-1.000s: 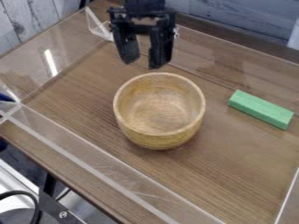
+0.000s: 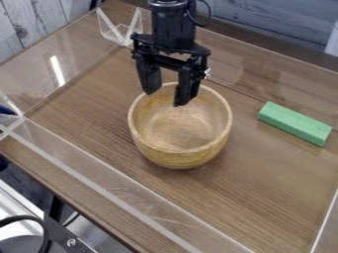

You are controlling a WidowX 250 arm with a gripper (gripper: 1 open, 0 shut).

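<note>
My gripper [image 2: 169, 87] hangs from the top centre of the camera view, its black fingers open and apart over the back part of a round, light wooden bowl [image 2: 181, 138]. Nothing shows between the fingers. The bowl stands empty in the middle of the wooden table [image 2: 93, 198].
A green block [image 2: 295, 123] lies on the table to the right of the bowl. Clear plastic edges run along the left side and top left, with a dark cable at the lower left. The table is clear in front and, apart from the green block, to the right.
My gripper has come down and toward the camera, from behind the bowl to over its back rim. The bowl and green block look unmoved.
</note>
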